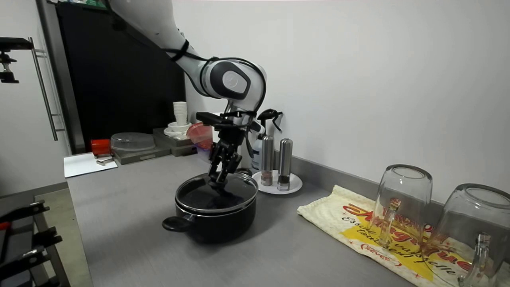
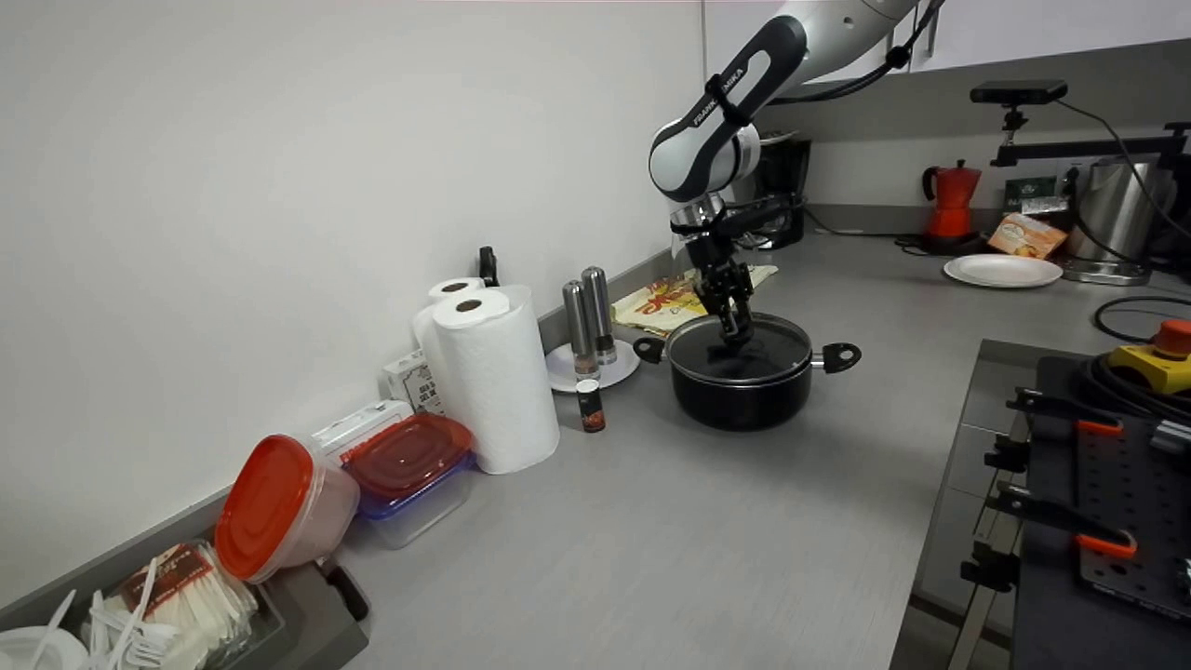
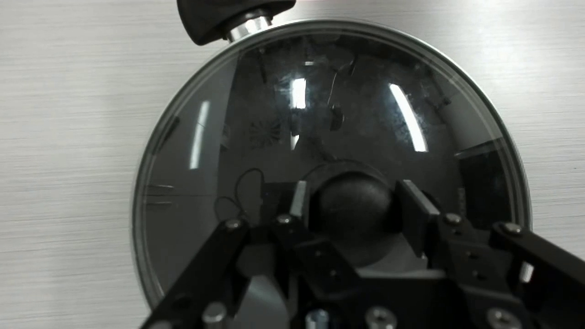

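Note:
A black pot [image 1: 217, 225] stands on the grey counter, with its glass lid [image 1: 196, 193] resting on or just at its rim; whether a thin gap remains is hard to tell. In the wrist view the round black lid knob [image 3: 353, 205] sits between the fingers of my gripper, which is shut on it. Seen from the other side, the gripper [image 2: 737, 339] points down at the middle of the lid [image 2: 698, 352]. One pot handle [image 2: 839, 357] sticks out towards the counter's front side, the other [image 2: 649, 350] towards the wall.
Behind the pot, two metal grinders [image 1: 285, 165] stand on a white plate [image 1: 295, 185]. Upturned glass mugs [image 1: 404, 205] rest on a printed cloth [image 1: 342, 210]. A paper towel roll [image 2: 497, 385] and a small spice jar [image 2: 589, 408] are nearby. The counter's front stretch [image 2: 670, 558] is bare.

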